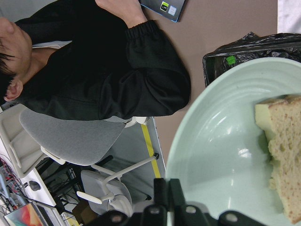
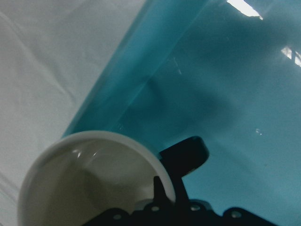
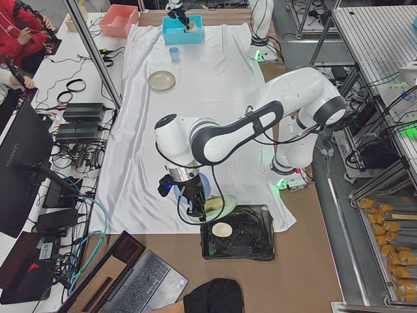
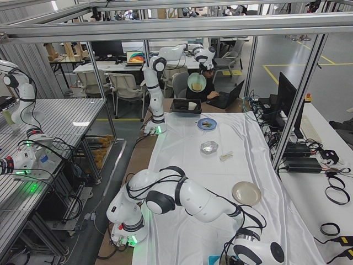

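Note:
My left gripper is shut on the rim of a pale green plate (image 1: 207, 155), which carries a slice of bread (image 1: 282, 155), raised near a black bag-lined tray (image 3: 238, 244) holding a white round item (image 3: 221, 229). At the far end, my right gripper is shut on the rim of a white cup (image 2: 94, 183), inside or just above a blue bin (image 2: 221, 117).
A blue plate (image 4: 207, 124), foil bowl (image 4: 209, 147), beige plate (image 4: 246, 193) and blue cup (image 3: 174, 53) stand on the white cloth. A seated person and laptop (image 4: 226, 96) are beside the tray.

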